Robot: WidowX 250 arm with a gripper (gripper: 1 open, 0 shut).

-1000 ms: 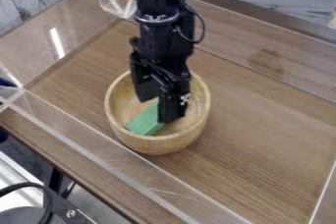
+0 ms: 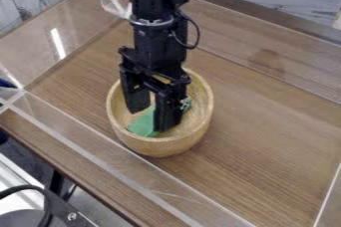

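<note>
My black arm hangs from the top of the view down into a round tan bowl (image 2: 189,143) on the wooden table. The gripper (image 2: 154,107) is low inside the bowl, its black fingers spread open over a green object (image 2: 143,124) lying on the bowl's bottom. Much of the green object is hidden behind the gripper, and I cannot tell whether the fingers touch it.
Bare wooden table (image 2: 266,141) surrounds the bowl, with wide free room to the right. A clear plastic strip runs along the left and front edge. A grey and black fixture sits at the bottom left corner.
The gripper has turned and come lower over the bowl, now covering more of the green object.
</note>
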